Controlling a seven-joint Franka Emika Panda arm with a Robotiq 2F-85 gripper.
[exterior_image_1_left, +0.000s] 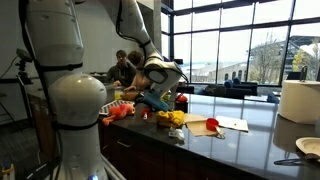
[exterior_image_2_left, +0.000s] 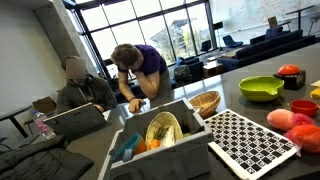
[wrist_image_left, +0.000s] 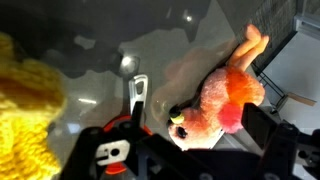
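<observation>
My gripper is open, its dark fingers spread wide at the bottom of the wrist view, with nothing held between them. Beneath it lies a pink and orange plush toy on the dark counter. A small silver-white utensil and a red round item, partly hidden by a finger, are left of the toy. At the left edge is a fuzzy yellow object, blurred. In exterior view 1 the gripper hangs just above the counter, near the yellow object.
A red cup and a brown sheet rest farther along the counter, which has clear stretches. In exterior view 2 are a grey bin of items, a white perforated rack and a green bowl.
</observation>
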